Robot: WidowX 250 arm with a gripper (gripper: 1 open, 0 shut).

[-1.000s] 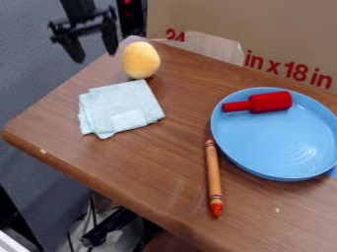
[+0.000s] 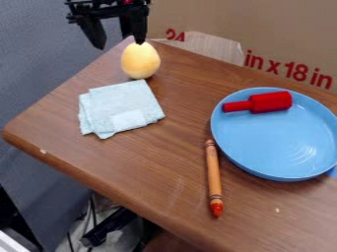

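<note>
My gripper (image 2: 116,35) hangs at the top left, its two black fingers apart and pointing down, just above and left of a yellow egg-shaped object (image 2: 141,61) at the table's back edge. Nothing shows between the fingers. A folded pale blue cloth (image 2: 120,107) lies on the table. A blue plate (image 2: 274,145) at the right holds a red rolling-pin-like object (image 2: 269,101). An orange crayon (image 2: 214,177) lies left of the plate.
The wooden table (image 2: 132,172) has clear room at front left and in the middle. A cardboard box (image 2: 263,39) stands behind it.
My gripper was blurred in motion lower and further left; it has moved right, toward the yellow object.
</note>
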